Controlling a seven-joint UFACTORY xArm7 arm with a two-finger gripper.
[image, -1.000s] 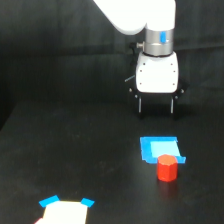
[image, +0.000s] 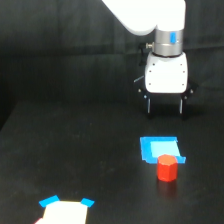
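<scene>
A white robot arm comes down from the top, and its gripper (image: 165, 103) hangs in the air above the back right of the black table, fingers spread with nothing visible between them. Below it, a light square outlined in blue tape (image: 150, 145) lies on the table. A red hexagonal block (image: 167, 169) stands at the front edge of that square, partly covering its lower part.
At the bottom left, a pale square with blue tape corners (image: 65, 213) is cut off by the frame edge, with a small pinkish item beside it. The middle and left of the dark table (image: 80, 150) are otherwise clear.
The arm and gripper have moved slightly to the right. The block and the taped squares look unchanged.
</scene>
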